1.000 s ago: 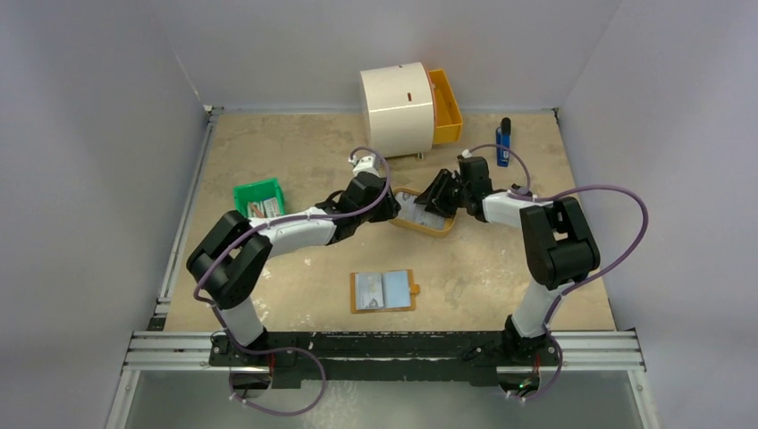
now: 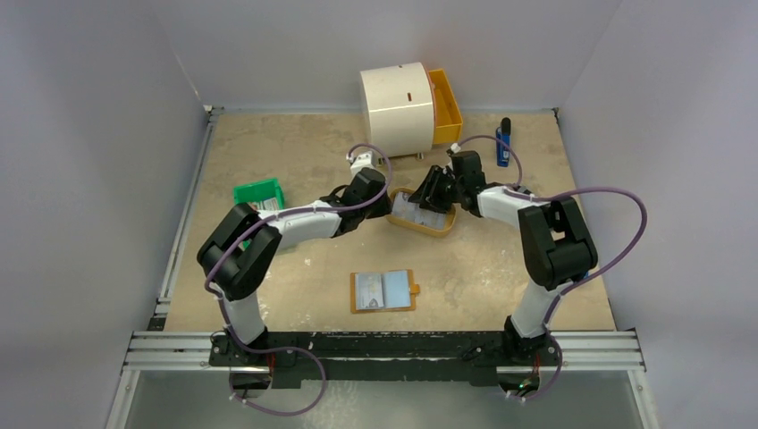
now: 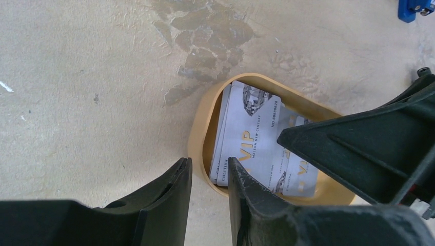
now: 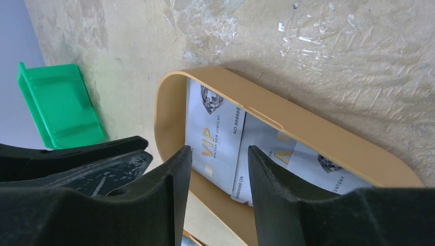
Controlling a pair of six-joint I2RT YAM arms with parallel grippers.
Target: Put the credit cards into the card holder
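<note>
Silvery VIP cards lie overlapping in a tan oval tray at mid-table. In the right wrist view, one card lies flat against the tray's left end, beside others. My left gripper stands part open at the tray's left end, nothing held between its fingers. Over the tray, my right gripper is part open too, with cards visible below the gap and none gripped. The open card holder, brown-edged with an orange clasp, lies near the front; a greyish card shows in its left side.
A green bin with cards stands left, partly behind the left arm. A white drum-shaped container with a yellow drawer is at the back. A blue item lies back right. Table around the holder is clear.
My right gripper has shifted slightly left and toward the back over the tray. The left gripper has drawn a little to the left. Tray and holder have stayed in place.
</note>
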